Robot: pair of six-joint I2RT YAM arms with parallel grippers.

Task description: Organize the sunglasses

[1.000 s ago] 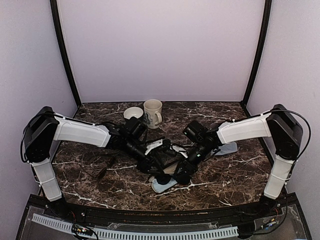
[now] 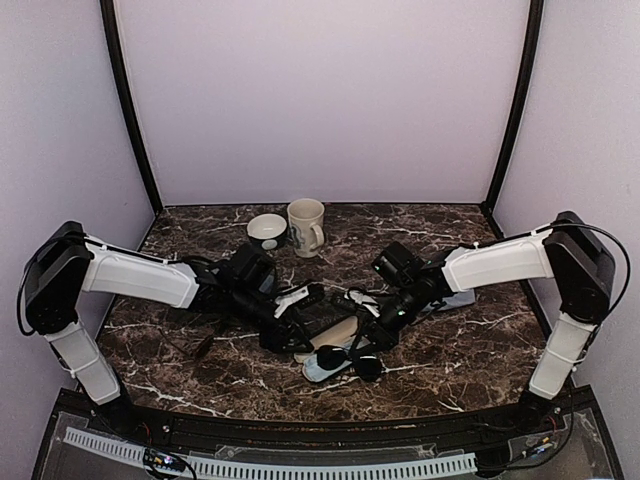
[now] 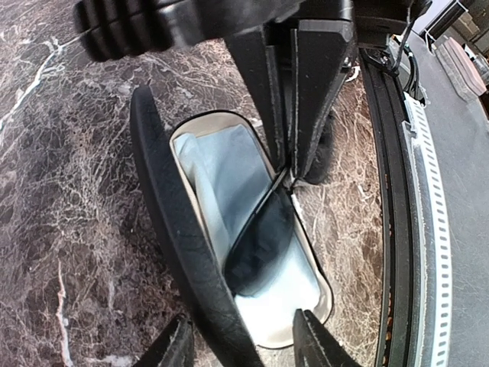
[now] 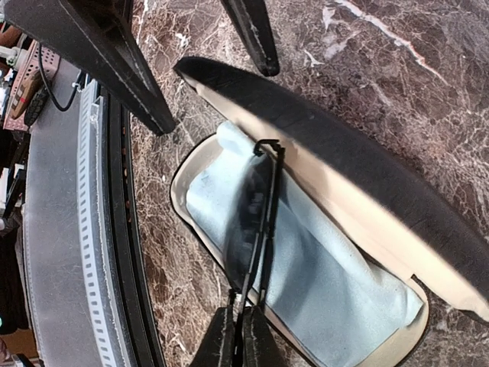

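Observation:
The dark sunglasses hang over the open case, one lens above it and the other out past its front side. My right gripper is shut on the sunglasses near their middle, the thin frame running between its fingers. The case has a black lid standing up and a pale blue cloth lying inside. Just left of the case, my left gripper stands open, apart from the sunglasses; its two fingertips show the case's black lid between them at the lower edge of the left wrist view.
At the back stand a white bowl and a cream mug. A bluish cloth lies to the right, partly behind the right arm. A dark brown item is on the left. The front corners of the marble table are clear.
My left gripper has drawn back to the left, away from the sunglasses. The right gripper stays nearly in place with them, and their outer lens has dipped a little towards the front.

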